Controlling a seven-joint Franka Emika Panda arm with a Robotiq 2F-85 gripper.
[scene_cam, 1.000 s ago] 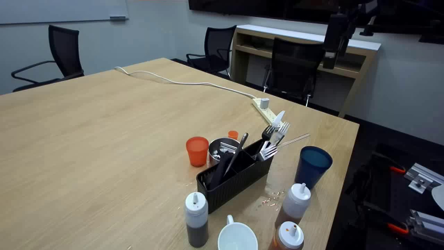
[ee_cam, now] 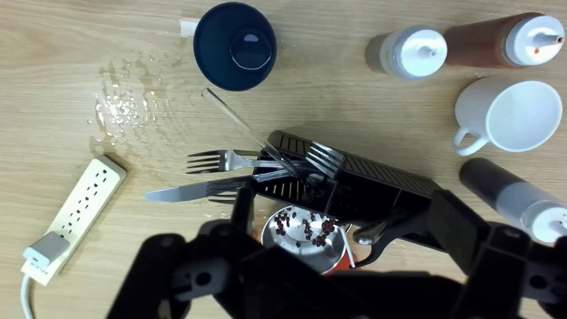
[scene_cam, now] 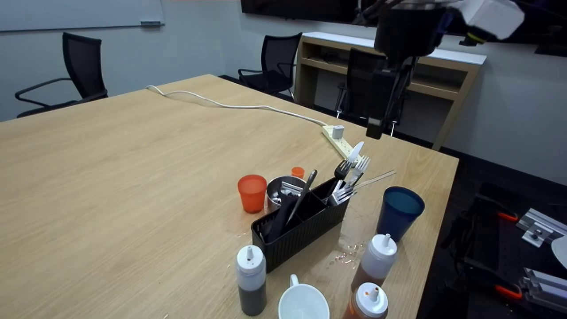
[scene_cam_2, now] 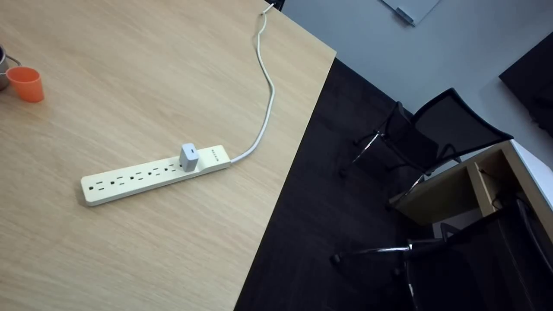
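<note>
My gripper hangs high above the table's right side, open and empty. In the wrist view, its fingers stand wide apart below the black cutlery caddy. Forks, a knife and a clear straw stick out of the caddy's one end; dark-handled utensils stand at its other end. Against its side is a metal bowl with several dark red beans. A blue cup stands across from the bowl, upright. The gripper partly hides the orange cup in the wrist view.
Squeeze bottles and a white mug crowd the near end. A power strip with a plugged-in adapter and trailing white cord lies beyond the caddy. Water droplets wet the wood. The table's left side is clear.
In exterior view 1, the gripper has come left and lower, from in front of the shelf to nearer the table. The objects on the table have stayed put.
</note>
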